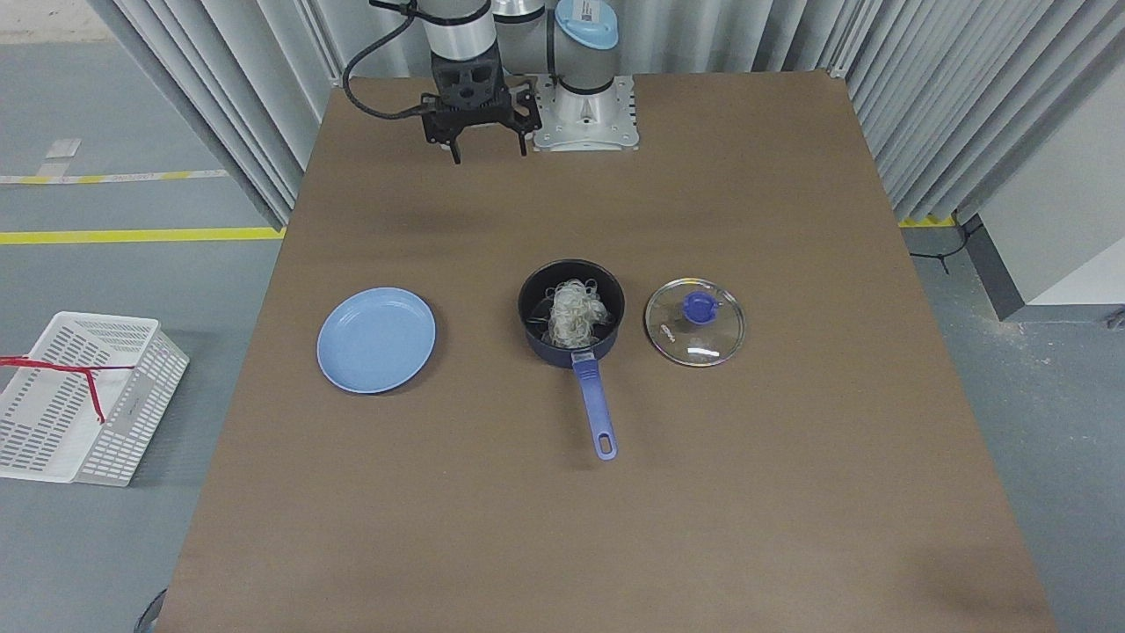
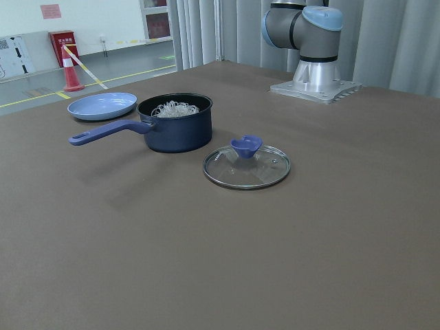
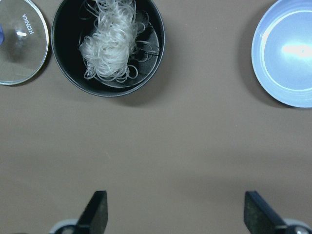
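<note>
My gripper [image 1: 488, 148] hangs open at the back of the table, well away from the pot, its two dark fingers apart with nothing between them at the bottom of the wrist view. The dark pot [image 1: 534, 327] with a blue handle [image 1: 590, 396] holds a tangle of pale, translucent noodle-like strands [image 1: 572, 311]. A glass lid [image 1: 680, 338] with a blue knob lies flat to the right of the pot in the front view. A light blue plate [image 1: 376, 339] lies empty to the left of it.
The brown tabletop [image 1: 591, 538] is otherwise clear around these things. A white plastic basket [image 1: 137, 432] stands on the floor off the left edge. Curtains hang behind the robot base [image 1: 596, 127].
</note>
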